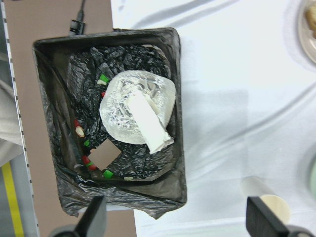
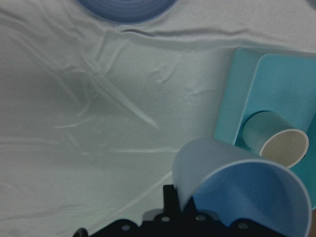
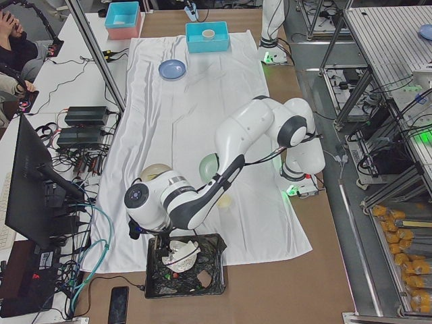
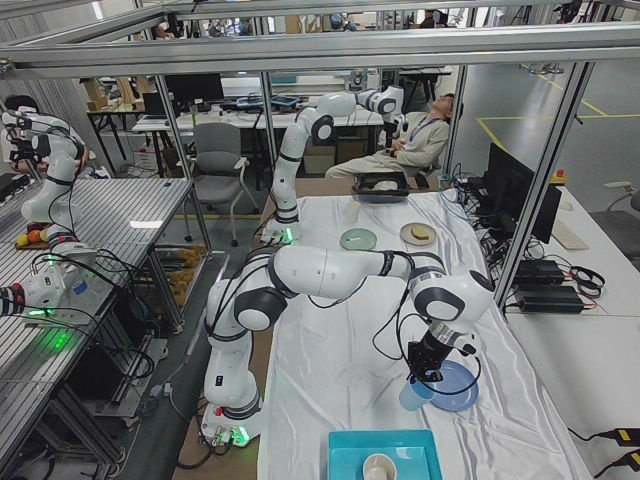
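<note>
My left gripper stands open above a black bag-lined bin (image 1: pixel 175 108), which holds a crumpled foil dish (image 1: pixel 118 108) with a white strip on it, a brown square and small coloured bits. In the right wrist view, my right gripper is shut on a light blue cup (image 2: pixel 207 158), tilted near a teal bin (image 2: pixel 237 89) that holds a white cup (image 2: pixel 276 138). A blue plate (image 2: pixel 128 10) lies on the cloth nearby.
A green plate (image 4: pixel 358 239), a plate with a yellow item (image 4: pixel 418 233) and a pale cup (image 1: pixel 274 205) stand near the black bin. The middle of the white cloth (image 3: pixel 189 115) is clear. Monitors and cables line the side.
</note>
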